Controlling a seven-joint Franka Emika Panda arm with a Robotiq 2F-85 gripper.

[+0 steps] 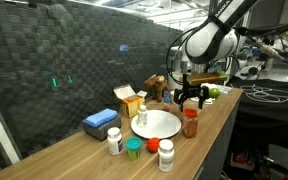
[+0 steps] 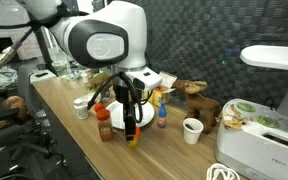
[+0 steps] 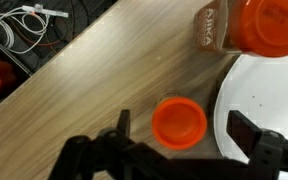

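My gripper stands open, its two fingers spread to the left and right of a round orange cap seen from above in the wrist view. Nothing is held. In exterior view 2 the gripper hangs over a small orange-yellow item, probably the same capped one. Beside it is a reddish-brown jar with an orange-red lid. From exterior view 1, that jar stands just below the gripper, and the capped item cannot be made out.
A white plate lies close by on the right in the wrist view. White bottles, a green-lidded container, a dark blue box and a yellow carton occupy the table. A white cup stands near the toy figure.
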